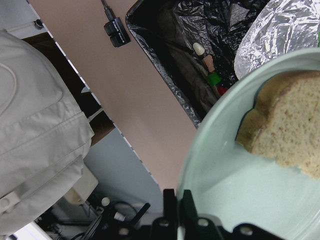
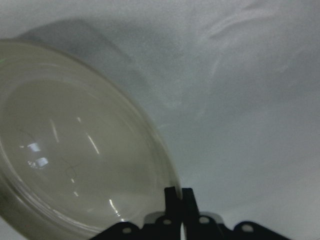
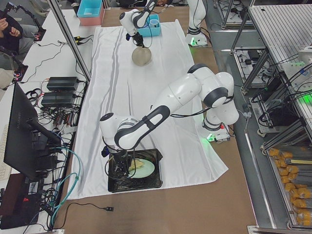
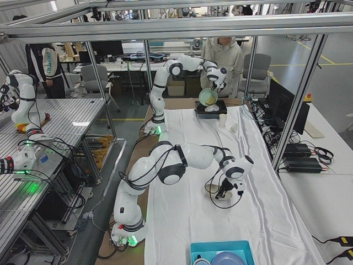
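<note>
A pale green plate (image 1: 225,190) with a slice of bread (image 1: 280,120) on it is held by my left gripper, shut on its rim, above a black bin lined with dark plastic (image 1: 165,55). Foil (image 1: 270,35) and small colored scraps lie in the bin. In the camera right view the plate (image 4: 208,95) is tilted. My right gripper is shut on the rim of a beige plate (image 2: 80,140) over the white cloth.
A blue tub with dishes (image 4: 220,245) sits at the far end of the cloth (image 3: 117,78) from the bin. A monitor (image 3: 27,131) stands beside the table. The middle of the cloth is mostly clear.
</note>
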